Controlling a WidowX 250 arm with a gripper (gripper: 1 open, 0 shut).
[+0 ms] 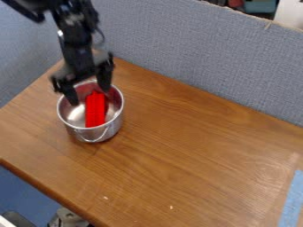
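Note:
A metal pot [102, 133] stands on the left part of the wooden table, with a red object [95, 110] lying inside it. My gripper [84, 84] hangs over the pot from the upper left, open, its fingers at the back part of the pot just above or beside the red object. Whether the fingertips touch the red object is unclear.
The wooden table [201, 160] is clear to the right and front of the pot. Grey padded walls [213, 62] stand along the back, and a blue strip lies at the right edge.

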